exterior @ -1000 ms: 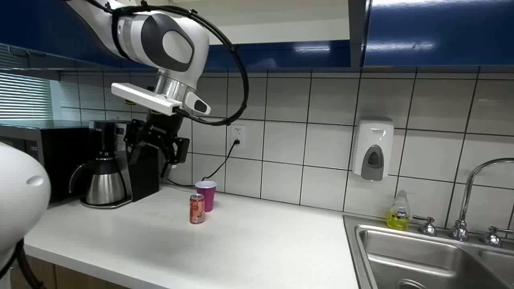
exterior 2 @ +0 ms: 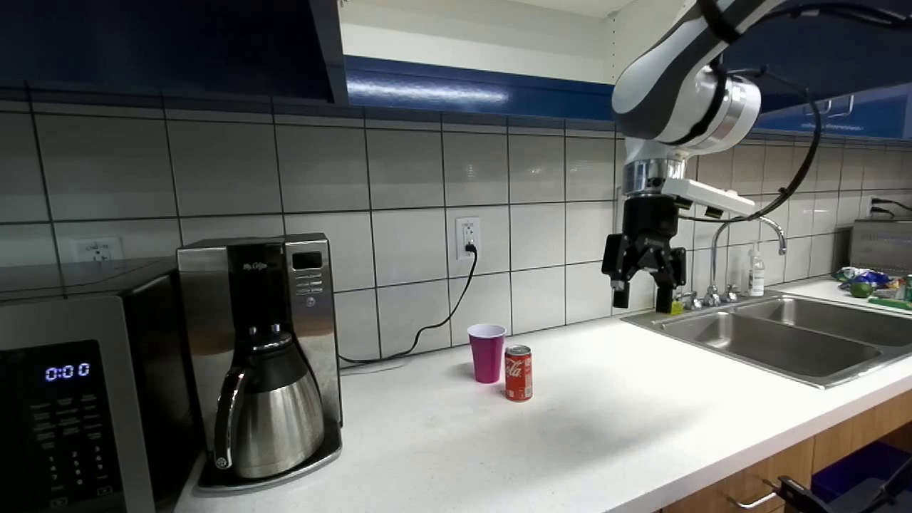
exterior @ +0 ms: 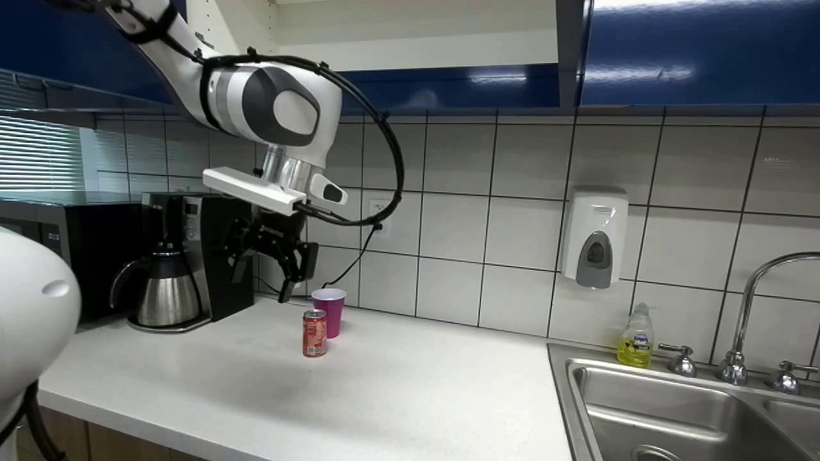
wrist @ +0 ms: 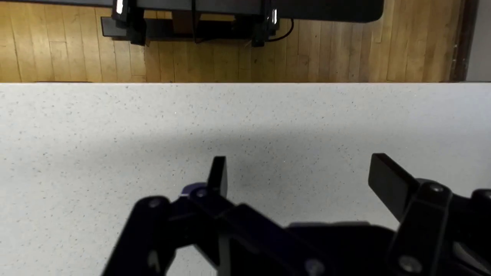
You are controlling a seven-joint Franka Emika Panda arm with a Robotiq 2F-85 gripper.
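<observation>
Above the white counter my gripper [exterior 2: 643, 303] hangs open, its fingers wide apart with nothing between them. In the wrist view, bare speckled countertop shows below the spread fingertips [wrist: 218, 177]. A red Coca-Cola can [exterior 2: 518, 376] stands upright on the counter, and a magenta cup [exterior 2: 487, 355] stands upright beside it, closer to the wall. Exterior view 1 shows the can [exterior: 314, 333] partly in front of the cup [exterior: 330, 310]. Neither of them appears in the wrist view.
A coffee maker [exterior 2: 309, 316] with a steel carafe and a microwave [exterior 2: 81, 410] occupy one end of the counter. A sink [exterior: 661, 399] with a faucet and a yellow soap bottle [exterior: 635, 338] are at the other. Free counter lies between can and sink.
My arm has come down and shifted a little to the right in exterior view 1. The gripper stays open; can and cup have not moved.
</observation>
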